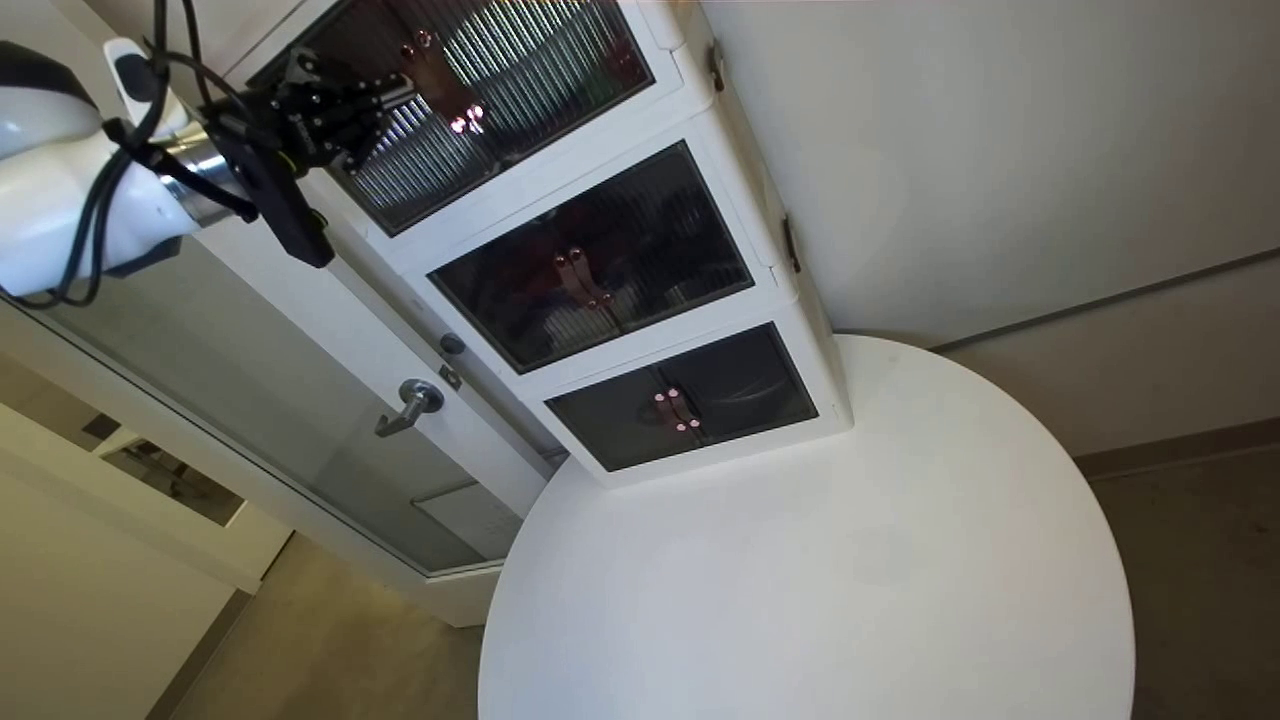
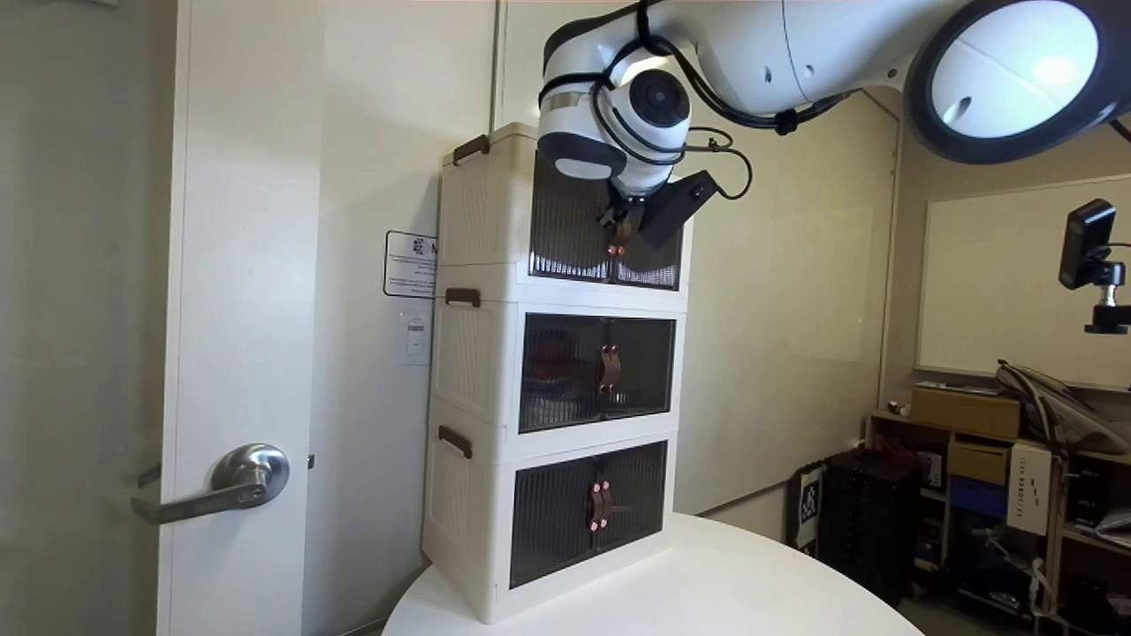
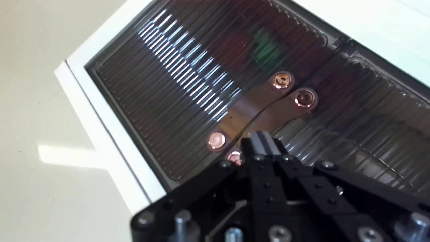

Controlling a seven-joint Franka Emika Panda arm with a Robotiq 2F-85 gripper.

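My gripper is shut, its two pads pressed together with nothing between them. In the wrist view the fingertips overlap the lower end of a pair of brown leather handles. The left handle and the right handle lie side by side, outside my fingers, fixed by copper rivets. They belong to the two ribbed, see-through doors of the top cabinet box, which look closed. Whether the fingertips touch a handle cannot be told. In exterior view 2 my arm hides part of the top doors and most of the gripper.
Beneath sit the middle box and the bottom box, doors closed, stacked on a bare round white table. A room door with a metal lever stands beside the cabinet. Open space lies in front of the stack.
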